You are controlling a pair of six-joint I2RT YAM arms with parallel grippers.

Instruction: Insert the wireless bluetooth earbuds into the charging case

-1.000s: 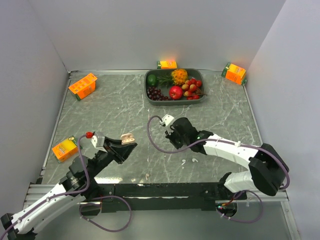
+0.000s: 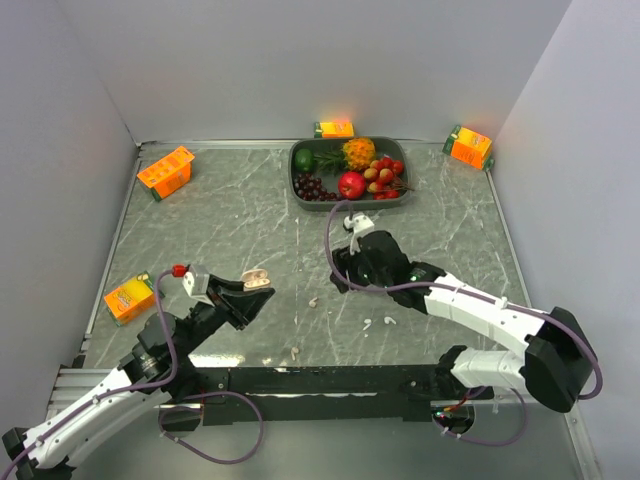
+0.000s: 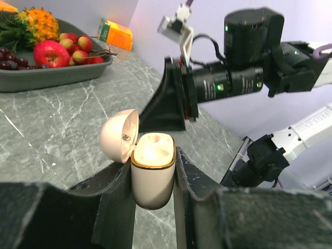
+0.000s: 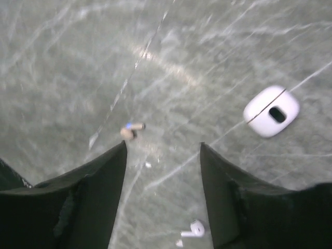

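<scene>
My left gripper (image 2: 258, 290) is shut on the open charging case (image 3: 152, 176), held upright with its lid (image 3: 114, 135) tipped back and empty wells showing. My right gripper hangs over the table right of the case, its fingers apart with nothing between them. Small pale pieces lie on the table: one (image 2: 313, 302) below the right gripper, others (image 2: 389, 321) nearer the front. The right wrist view shows a white earbud (image 4: 196, 229), smaller pieces (image 4: 128, 133) and a rounded white object (image 4: 271, 111), all somewhat blurred.
A grey tray (image 2: 347, 203) of fruit stands at the back centre. Orange boxes stand at the left (image 2: 130, 298), the back left (image 2: 166, 173), back centre (image 2: 335, 130) and back right (image 2: 468, 147). The middle of the table is mostly clear.
The right arm and gripper have shifted to the right and the wrist has turned. The left arm holds still with the case.
</scene>
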